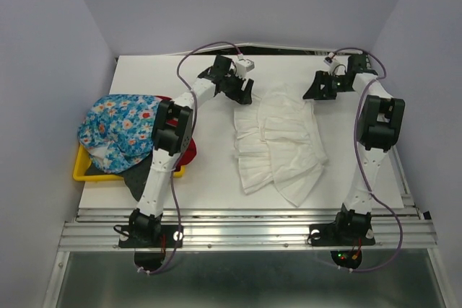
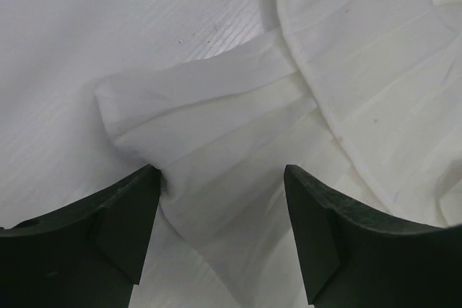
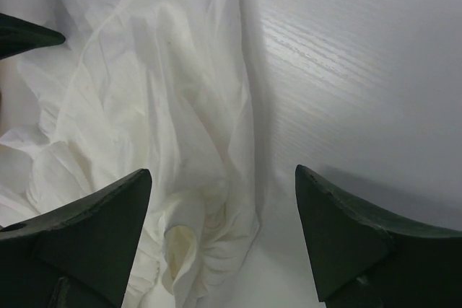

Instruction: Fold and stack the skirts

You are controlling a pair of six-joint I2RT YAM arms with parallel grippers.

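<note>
A white skirt (image 1: 278,149) lies loosely spread in the middle of the table, wrinkled, with folds and edges. My left gripper (image 1: 241,95) is low at its upper left corner; in the left wrist view its open fingers (image 2: 94,243) straddle a creased edge of the white cloth (image 2: 216,120). My right gripper (image 1: 316,86) is at the skirt's upper right corner; in the right wrist view its open fingers (image 3: 375,250) stand either side of a bunched ridge of white fabric (image 3: 198,156).
A yellow bin (image 1: 81,167) at the left holds a blue floral garment (image 1: 115,131), with red and dark cloth beside it. The table (image 1: 216,178) is bare around the skirt, mainly at the top and lower left.
</note>
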